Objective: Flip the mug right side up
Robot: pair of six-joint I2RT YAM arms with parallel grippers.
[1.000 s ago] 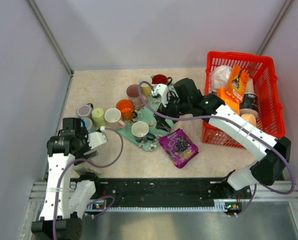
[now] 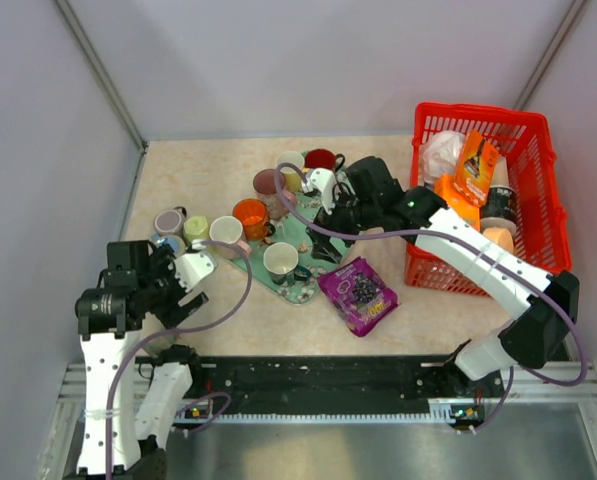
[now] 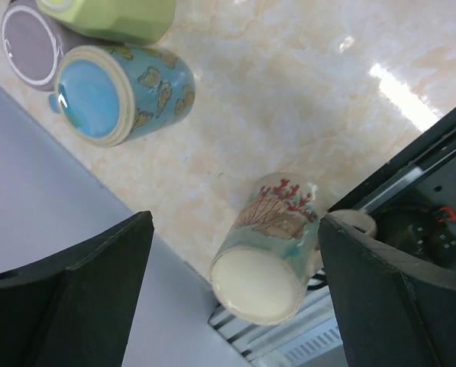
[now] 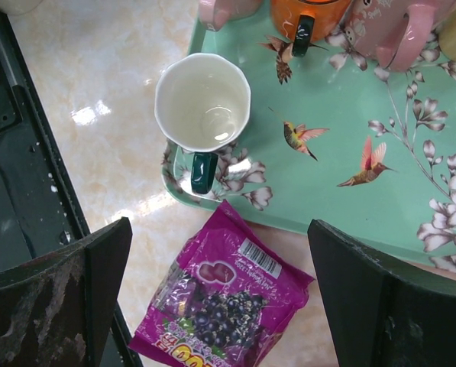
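My left gripper [image 2: 183, 300] stands open over the near-left corner of the table. Below it in the left wrist view, a mug with a red floral print [image 3: 270, 222] stands on its end, its pale round end [image 3: 254, 283] toward the camera, between and below the fingertips. A blue butterfly mug [image 3: 128, 92] stands on its end farther back, beside green [image 3: 128, 11] and lilac [image 3: 29, 46] mugs. My right gripper [image 2: 333, 240] is open above the green tray [image 4: 342, 199], near a white mug [image 4: 201, 103] standing upright on it.
Several mugs, including an orange one [image 2: 251, 213], stand along the tray's back and left. A purple snack bag [image 2: 357, 296] lies in front of the tray. A red basket [image 2: 538, 200] full of goods occupies the right side. The table's front edge borders a dark rail.
My left arm has shifted slightly toward the camera and right, apparently raised a little, with its gripper still open. The right arm and the objects look unchanged.
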